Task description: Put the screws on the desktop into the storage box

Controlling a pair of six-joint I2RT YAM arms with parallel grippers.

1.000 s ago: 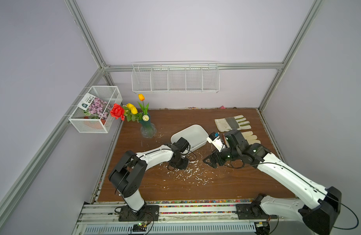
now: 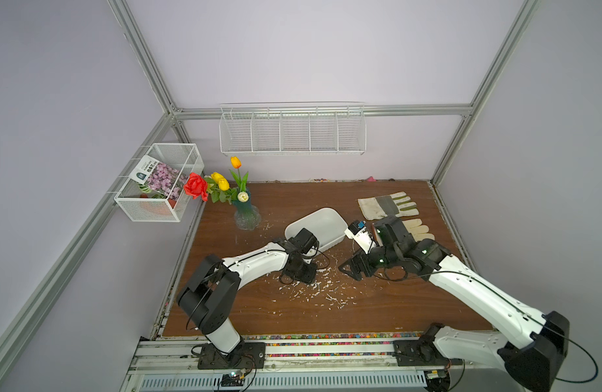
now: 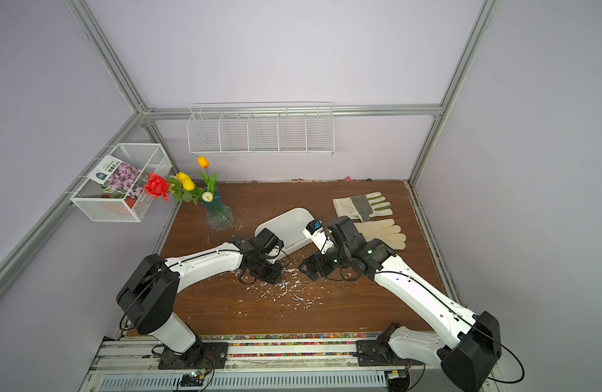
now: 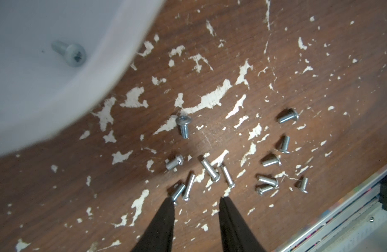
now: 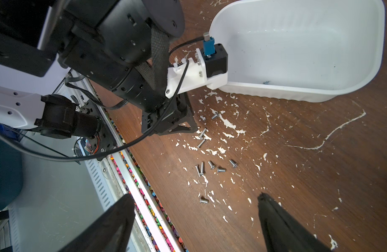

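The white storage box [image 5: 294,54] sits on the brown desktop [image 5: 319,176], with a screw [image 4: 73,53] inside. Several small silver screws [image 4: 210,168] lie on the desktop in front of the box among white paint flakes. My left gripper hangs open over the screws beside the box's near side, nothing between its fingertips. My right gripper is open and empty, to the right of the left one, facing the scattered screws.
A glass vase [image 2: 247,215] with flowers stands at the back left. Two work gloves [image 2: 379,207] lie at the right. A wire basket [image 2: 158,209] hangs on the left frame. The desktop's back middle is clear.
The left arm's lower links have shifted slightly leftward since a second ago, with its gripper barely moved. The right arm is unchanged.
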